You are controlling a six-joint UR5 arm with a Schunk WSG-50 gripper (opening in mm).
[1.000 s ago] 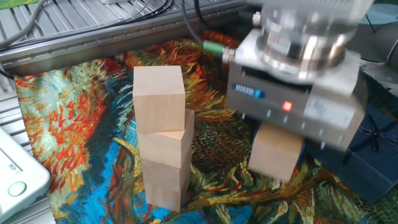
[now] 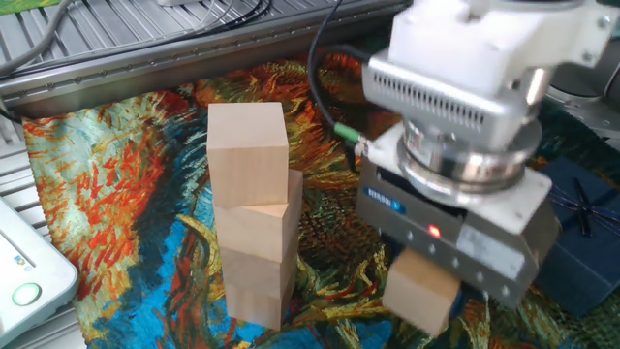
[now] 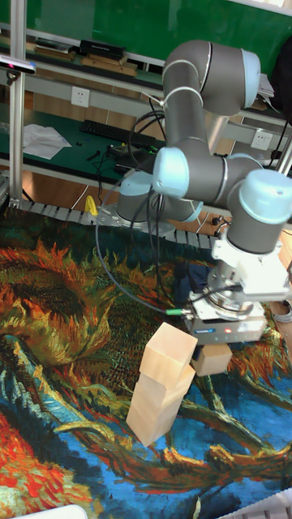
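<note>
A stack of several pale wooden blocks [image 2: 248, 170] stands upright on the patterned cloth. Its top block is turned a little against those below. Right of the stack in exterior view 2 is my gripper [image 2: 436, 269], with a single wooden block [image 2: 421, 293] under its dark body. That block moves along with the gripper, so it appears held; the fingers themselves are mostly hidden. From exterior view 3, the held block [image 3: 212, 359] shows just right of the upper part of the stack [image 3: 161, 389], under the gripper body.
A dark blue box with a ribbon [image 2: 584, 218] lies to the right of the gripper. At the left edge stands a white device [image 2: 31, 267]. A metal rail [image 2: 145, 68] runs behind the cloth [image 2: 107, 184]. Bare cloth lies left of the stack.
My gripper and its block have shifted down in exterior view 2 and slightly left. The stack has not moved.
</note>
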